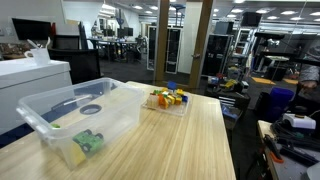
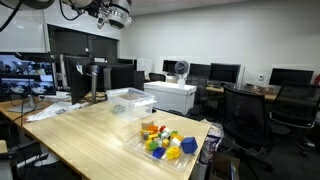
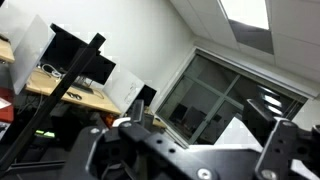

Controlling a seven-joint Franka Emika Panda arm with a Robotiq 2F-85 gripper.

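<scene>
In the wrist view my gripper is raised and tilted, facing the room, walls and ceiling lights instead of the table. Its two dark fingers stand wide apart with nothing between them. A clear plastic bin (image 1: 118,103) stands at the left of the wooden table in exterior view 1, with something green and yellowish showing through its near wall. Farther back sits a shallow clear tray (image 2: 150,146) of small coloured blocks (image 2: 172,152), among them blue, yellow, orange and green ones. The gripper is far from both containers.
Bare wood makes up the middle and near part of the table (image 1: 185,145). Part of the arm (image 2: 115,14) shows high at the upper left of exterior view 2. Beyond the table stand office chairs (image 2: 252,112), monitors and a white cabinet (image 2: 170,96).
</scene>
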